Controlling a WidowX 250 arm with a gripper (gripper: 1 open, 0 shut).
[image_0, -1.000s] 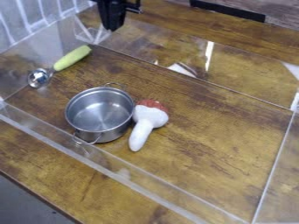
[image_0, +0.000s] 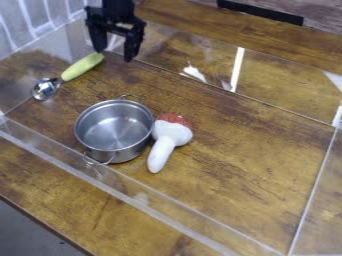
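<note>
My black gripper (image_0: 115, 42) hangs at the upper left, open, above and just behind a spoon-like scoop with a pale yellow-green handle (image_0: 82, 68) and a shiny metal head (image_0: 47, 88). A steel pot (image_0: 114, 128) with two handles sits left of centre. Right beside it lies a white mushroom-like toy (image_0: 163, 151) with a red-speckled cap.
A clear-walled enclosure surrounds the wooden surface (image_0: 247, 165). Its right area is clear. A railing-like white structure stands at the far left back.
My gripper has come down and to the left, closer to the scoop's handle. The pot, scoop and toy are unmoved.
</note>
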